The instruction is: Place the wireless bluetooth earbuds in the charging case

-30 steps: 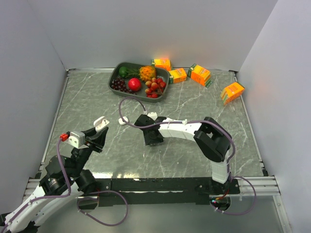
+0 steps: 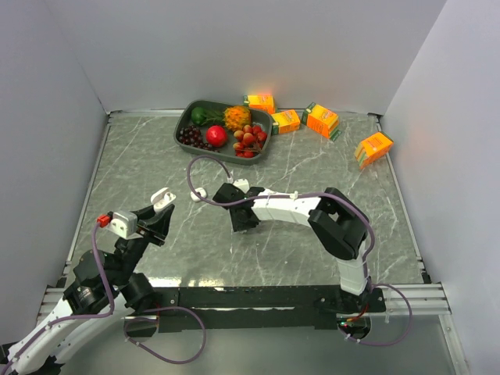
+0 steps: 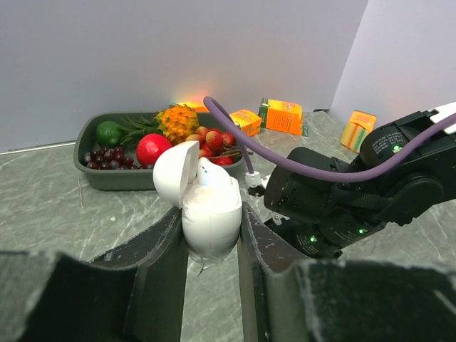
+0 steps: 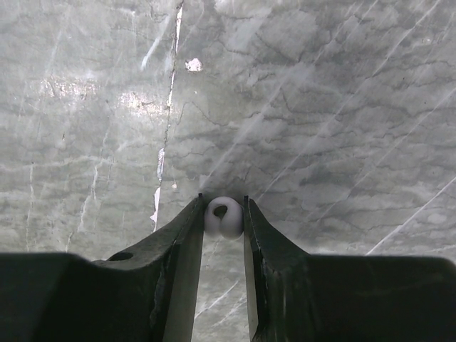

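The open white charging case [image 3: 210,217] is held up at the left by my left gripper, shut on it, lid raised. My right gripper is low over the marble table [image 4: 320,142], pointing down, with a small white earbud [image 4: 226,226] between its fingertips; whether it grips the earbud firmly is unclear. In the top view a small white object [image 2: 198,194] lies on the table left of the right gripper.
A grey basket of fruit [image 2: 187,152] stands at the back, with orange boxes [image 2: 320,120] behind and right. The front left and right of the table are mostly clear.
The right gripper has shifted very slightly left since a second ago. The left arm and the case have not visibly moved.
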